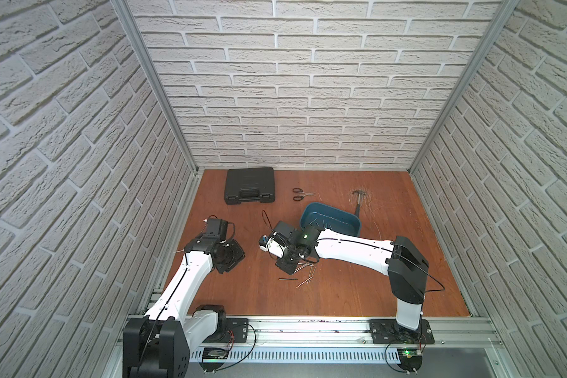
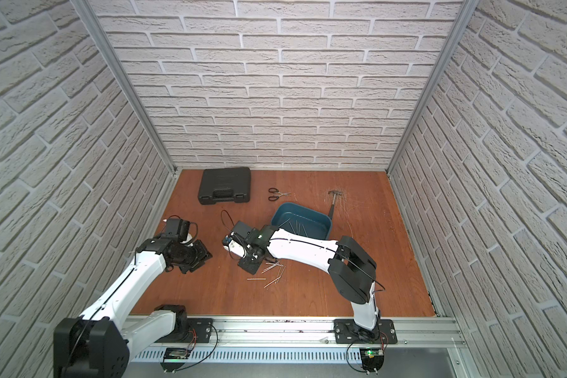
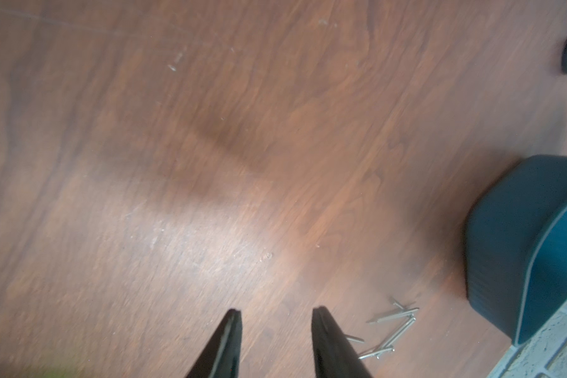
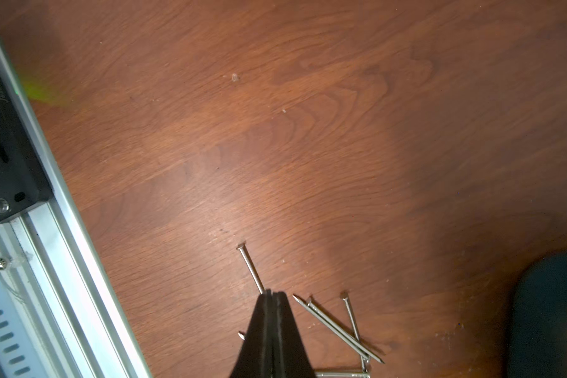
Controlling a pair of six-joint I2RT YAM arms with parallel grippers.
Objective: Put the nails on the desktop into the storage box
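A single nail (image 4: 250,267) lies on the wooden desktop just ahead of and below my right gripper, its lower part hidden by the fingertips. The right gripper is shut with nothing between its fingers and hangs above the desk. Beside it several nails (image 4: 337,329) lie in a loose cluster, some overlapping; the top left view shows this cluster (image 1: 305,274) in front of the blue storage box (image 3: 510,220). Several nails (image 2: 301,228) rest in the box. My left gripper stands open and empty over bare desk on the left.
A black case (image 1: 249,184), scissors (image 1: 301,194) and a hammer (image 1: 357,201) sit at the back. The right arm (image 1: 359,249) reaches across in front of the box and partly covers it. Free desk lies between the grippers.
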